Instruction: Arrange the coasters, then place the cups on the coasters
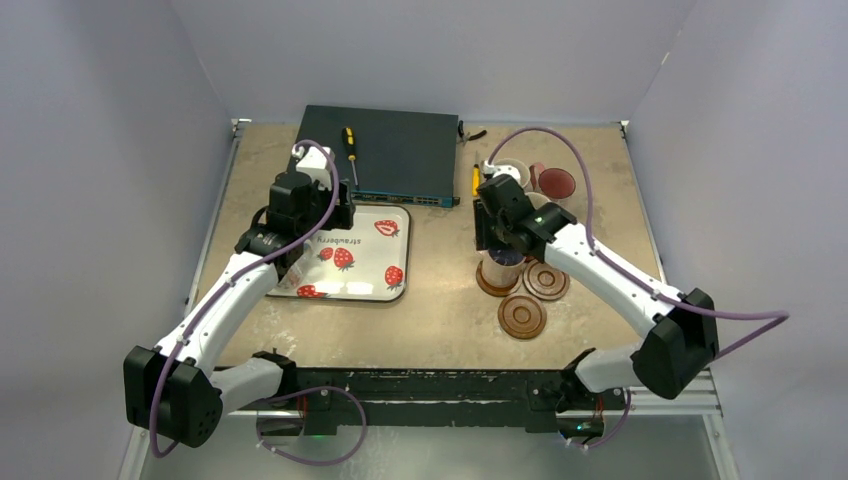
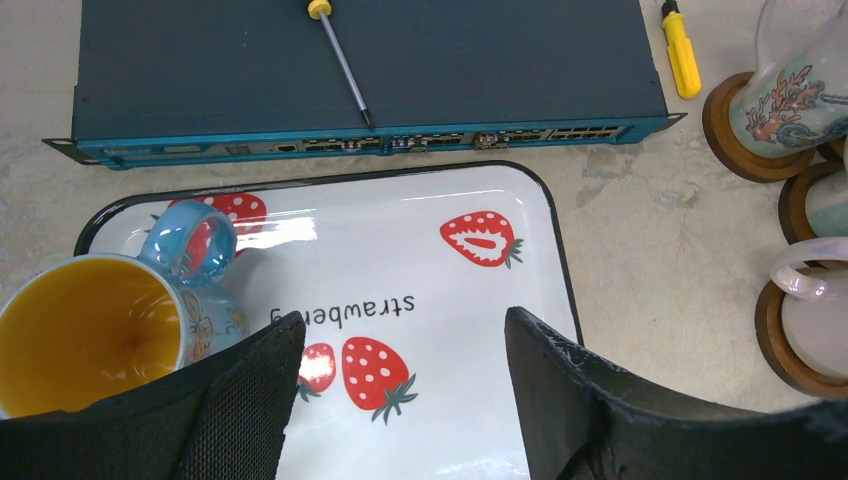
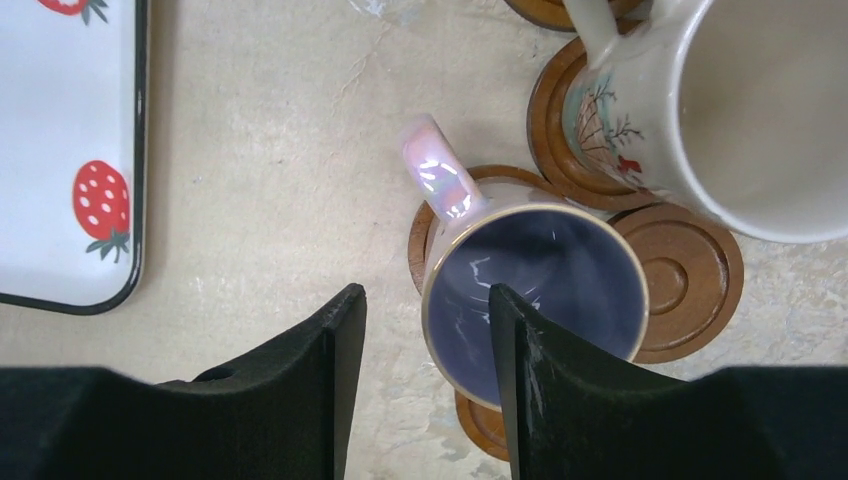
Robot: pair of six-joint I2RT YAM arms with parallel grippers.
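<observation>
A pinkish cup [image 3: 590, 250] with a purple inside stands upright on a brown round coaster [image 1: 490, 288], its handle [image 3: 446, 180] pointing up and left in the right wrist view. My right gripper is open over the cup's left side; one finger appears left of the rim and the other across its mouth, with nothing gripped. On the left of the strawberry tray [image 2: 510, 340] is a blue mug [image 2: 90, 330] with a yellow inside. Open and empty, my left gripper hangs over that tray, beside the mug.
Two bare coasters [image 1: 546, 281] lie right of and below the purple-lined cup. Behind it are other cups, including a large white one [image 3: 650, 130] on a coaster and a reddish one [image 1: 557, 184]. A dark flat box [image 1: 400, 150] fills the back; the table's middle is clear.
</observation>
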